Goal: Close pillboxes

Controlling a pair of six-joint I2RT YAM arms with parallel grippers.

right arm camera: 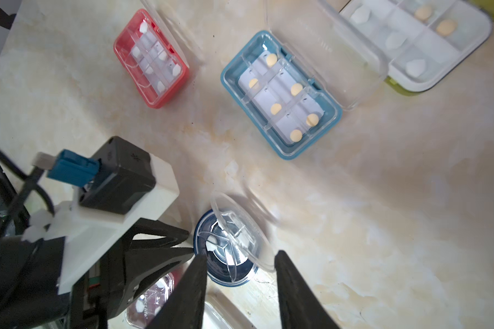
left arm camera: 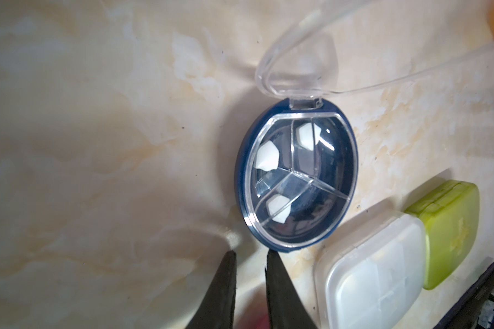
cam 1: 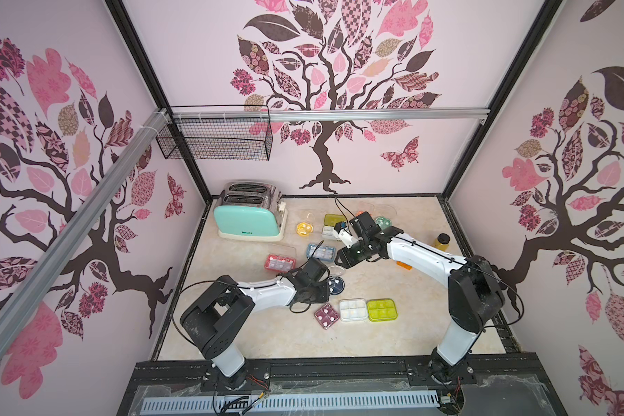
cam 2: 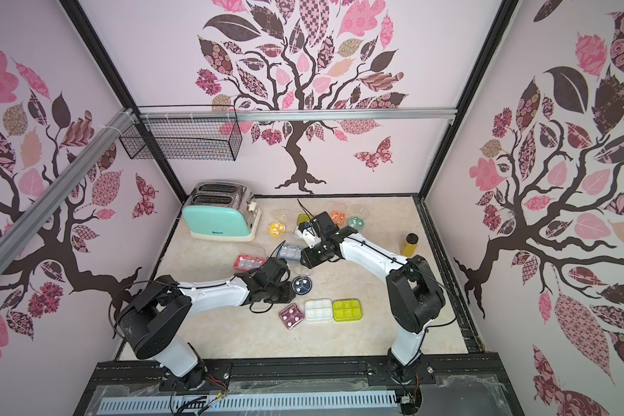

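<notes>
A round dark-blue pillbox [left arm camera: 296, 219] holds white pills in its compartments, and its clear lid [left arm camera: 296, 87] stands raised on the hinge. In the left wrist view, the fingertips of my left gripper are at the pillbox's near rim, parted by a narrow gap; whether they touch it I cannot tell. My right gripper is open, with its fingers spread either side of the raised lid in the right wrist view. Open pillboxes lie beyond: a red one [right arm camera: 152, 59], a blue rectangular one [right arm camera: 282, 96] and a white one [right arm camera: 425, 44], all with pills.
A white pillbox [cam 1: 353, 310], a lime-green one [cam 1: 382, 310] and a maroon one [cam 1: 327, 316] lie near the front. A mint toaster [cam 1: 246, 220] stands at the back left, a yellow-brown bottle [cam 1: 442, 241] at the right. The front-right table is clear.
</notes>
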